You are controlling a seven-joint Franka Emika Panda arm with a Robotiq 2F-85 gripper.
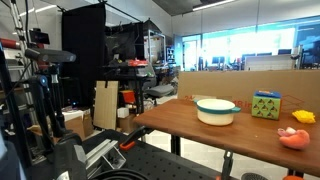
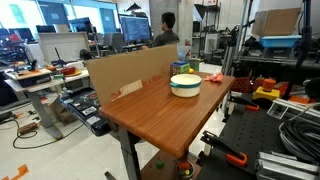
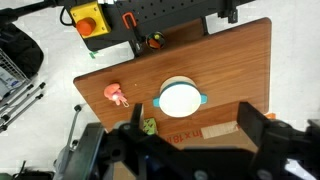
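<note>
A white round pot with a teal rim (image 1: 217, 113) rests on the brown wooden table (image 1: 180, 122); the wrist view shows its white round top (image 3: 180, 99) from above. A green box with blue on top (image 1: 265, 106) stands behind and to the right of it in exterior view 1. Nearer the table's edge lies a pink toy-like object (image 1: 294, 139). My gripper is open, its dark fingers wide apart at the bottom of the wrist view. Nothing is held, and the pot appears well below it. Neither exterior view clearly shows the gripper.
A small yellow item (image 1: 303, 117) lies at the far right of the table. An upright cardboard panel (image 2: 135, 75) lines one long side. Bare tabletop (image 2: 158, 118) spreads out beside the pot. Cables (image 2: 301, 130) and equipment crowd the area by the robot's base.
</note>
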